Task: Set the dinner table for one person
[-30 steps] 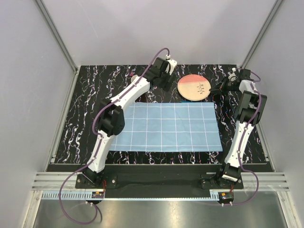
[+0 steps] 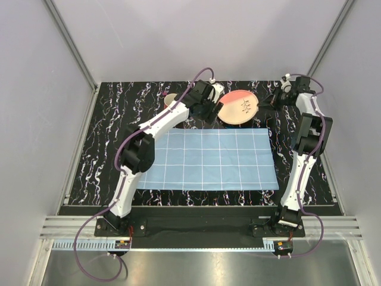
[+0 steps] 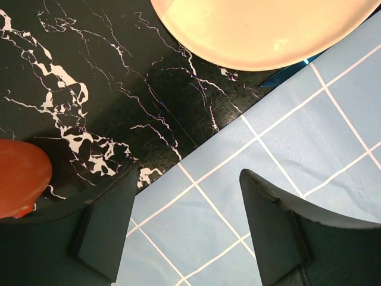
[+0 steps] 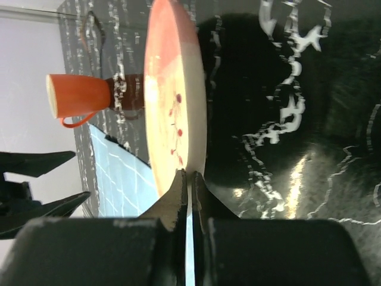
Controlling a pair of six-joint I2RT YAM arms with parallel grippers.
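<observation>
A round plate, cream with a pink band and a leaf print, is at the back, beyond the blue cloth. At its right edge my right gripper is shut, with the plate's rim caught at the fingertips in the right wrist view. My left gripper stands open left of the plate. Between its fingers only table and cloth show. The blue checked cloth lies flat at the front. A blue utensil is partly hidden beneath the plate.
An orange mug with a pale inside stands left of the plate, partly behind the left arm in the top view. The cloth is bare apart from the left arm over its left side. Dark marbled table is free at the left.
The plate has shifted slightly left and back together with my right gripper. My left gripper came toward the cloth.
</observation>
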